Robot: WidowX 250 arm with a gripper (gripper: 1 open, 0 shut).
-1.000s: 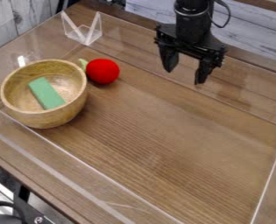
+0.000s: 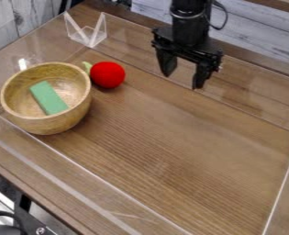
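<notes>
The black robot arm comes down from the top centre to my gripper [image 2: 186, 62], which hangs over the back middle of the wooden table, to the right of a red ball-like object [image 2: 107, 74]. Its fingers point downward; whether they are open or shut is hard to tell at this size. A wooden bowl [image 2: 72, 109] at the left holds a green block [image 2: 49, 100].
A clear wire-like or plastic holder [image 2: 88, 29] stands at the back left. A small greenish item lies partly behind the red object. The middle and right of the wooden table [image 2: 183, 165] are clear.
The arm and gripper have shifted slightly to the left compared with a second ago. The bowl, green block and red object have not moved.
</notes>
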